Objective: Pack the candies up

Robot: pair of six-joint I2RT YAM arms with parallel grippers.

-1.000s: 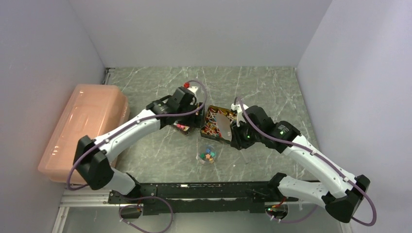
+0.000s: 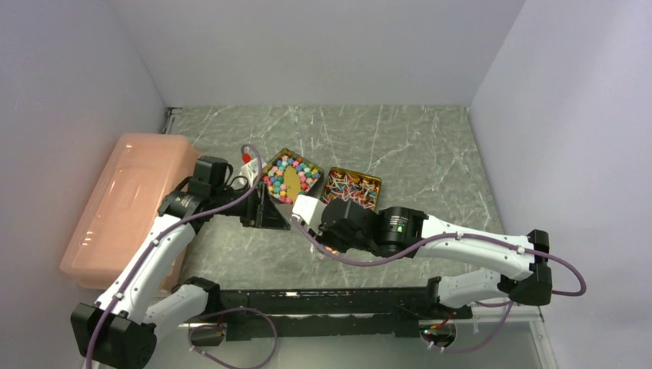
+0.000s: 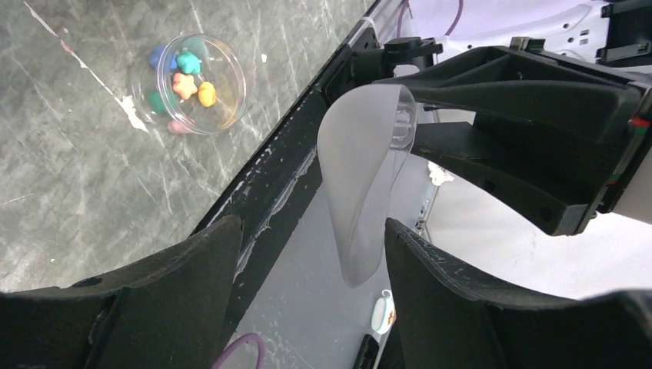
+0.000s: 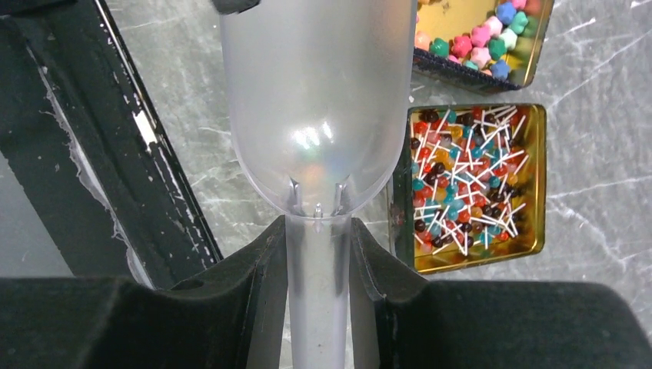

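My right gripper is shut on the handle of a clear plastic scoop (image 4: 319, 100); whether the scoop holds any candy cannot be made out. In the left wrist view, the scoop (image 3: 360, 173) hangs in front of my left gripper, which stands open and empty. A round clear cup (image 3: 237, 81) with several star-shaped candies (image 3: 184, 85) stands on the table, mostly hidden under the right arm from above. Lollipops (image 4: 469, 181) fill one gold tray (image 4: 540, 184). Colourful star candies (image 2: 281, 165) lie in another gold tray (image 2: 286, 151).
A closed pinkish-orange bin (image 2: 127, 207) stands along the left side. The table (image 2: 415, 150) is clear behind and right of the trays. A dark rail (image 2: 346, 300) runs along its front edge.
The left arm has swung left and forward off the trays. My right gripper has carried the scoop left and forward from the lollipop tray to above the cup, beside the left gripper.
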